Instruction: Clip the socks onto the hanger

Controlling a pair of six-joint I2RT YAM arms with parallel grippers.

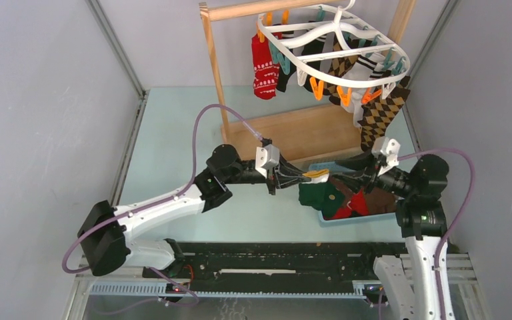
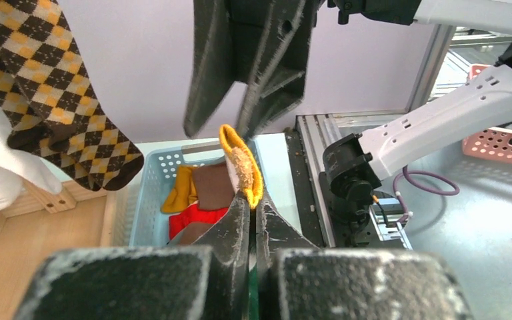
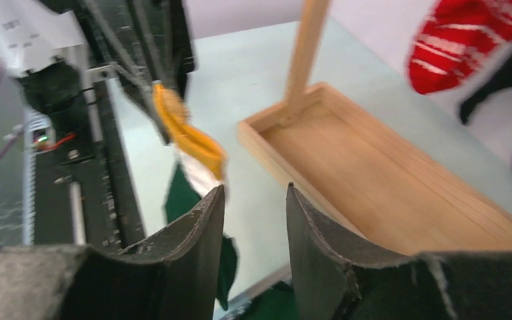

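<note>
A green sock (image 1: 311, 193) with a white and yellow cuff (image 2: 241, 163) hangs from my left gripper (image 1: 308, 178), whose fingers are shut on the cuff. In the right wrist view, the cuff (image 3: 197, 148) and the green leg below show at left. My right gripper stands open just to the right of the cuff, empty between its fingers. Above at the back is the white hanger (image 1: 333, 81) with orange, teal and white clips. A red sock (image 1: 265, 70), argyle socks (image 1: 381, 113) and other dark and white ones hang from it.
Below my right gripper lies a blue basket (image 1: 353, 221) with red, brown, green and yellow socks. A wooden stand (image 1: 213, 63) with a box base (image 1: 287, 130) carries the hanger. The table's left side is clear.
</note>
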